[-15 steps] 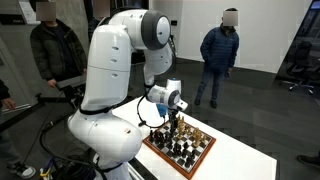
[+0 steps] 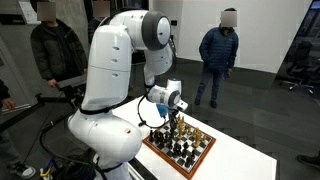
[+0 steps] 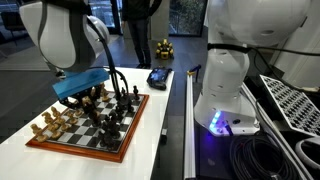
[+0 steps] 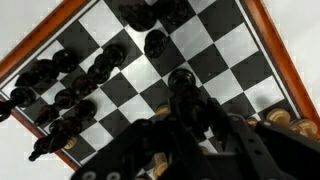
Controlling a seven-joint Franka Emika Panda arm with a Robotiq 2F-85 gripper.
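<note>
A chessboard (image 4: 222,77) with a brown wooden border lies on the white table, carrying dark and light pieces. In the wrist view, my gripper is low over the middle of the board, shut on a dark chess piece (image 4: 181,80). The fingers cover much of that piece, so its kind and whether it touches the board cannot be told. From the side, the gripper (image 3: 88,102) points down among the pieces. More dark pieces (image 4: 66,98) stand at the left of the wrist view, and light pieces (image 4: 280,117) stand toward the lower right.
Dark pieces (image 4: 154,43) are close to the gripper on the board. Bare white tabletop (image 2: 240,157) lies to the right of the board in the first exterior view. Several people stand behind the table, one in a blue jacket (image 2: 218,50).
</note>
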